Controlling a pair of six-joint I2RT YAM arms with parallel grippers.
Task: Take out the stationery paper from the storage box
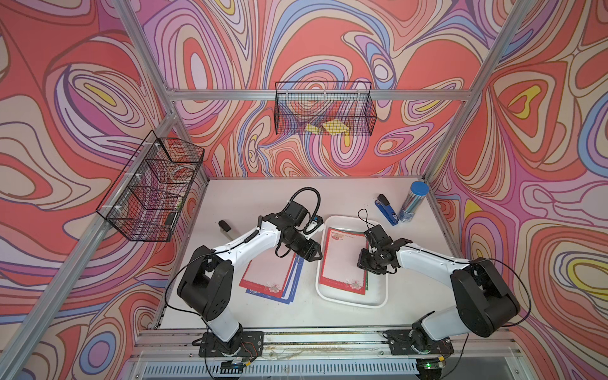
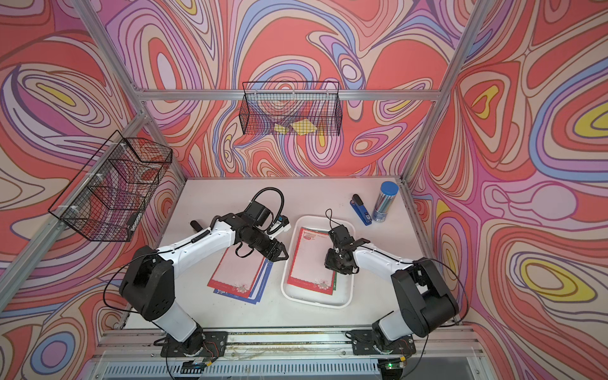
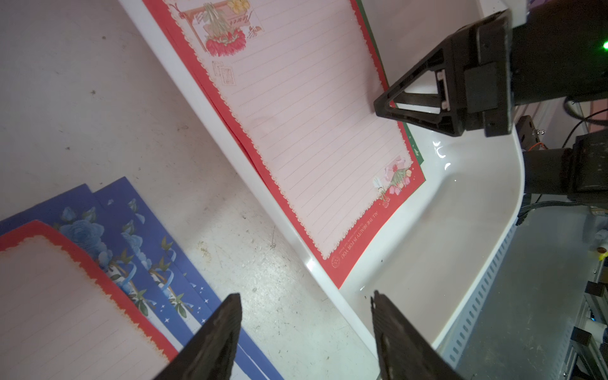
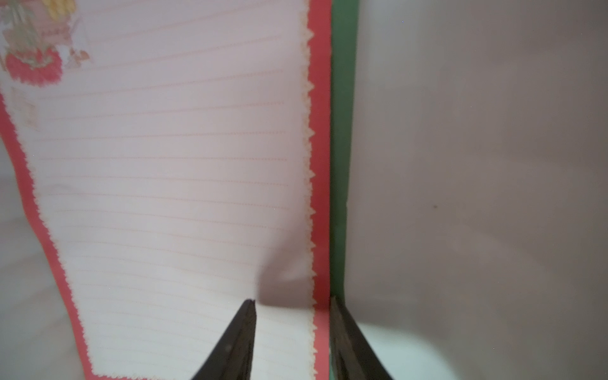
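Inside the white storage box [image 1: 377, 298] lies red-bordered lined stationery paper [image 3: 310, 126], with a thin strip of green-edged paper [image 4: 342, 158] showing under its right side. My right gripper is down at that right edge, its fingers part open. One fingertip is over the red paper, the other close to the green strip; whether they touch the paper I cannot tell. Left of the box, my left gripper hangs open and empty above the box's left rim. More red-bordered paper [image 1: 269, 278] rests on blue flowered sheets [image 3: 136, 247] on the table.
Behind the box stand a blue stapler [image 1: 386, 209] and a blue-lidded jar [image 1: 413, 201]. A black-handled tool [image 1: 224, 226] lies at the table's left. Wire baskets [image 1: 325, 112] hang on the frame. The table's back middle is clear.
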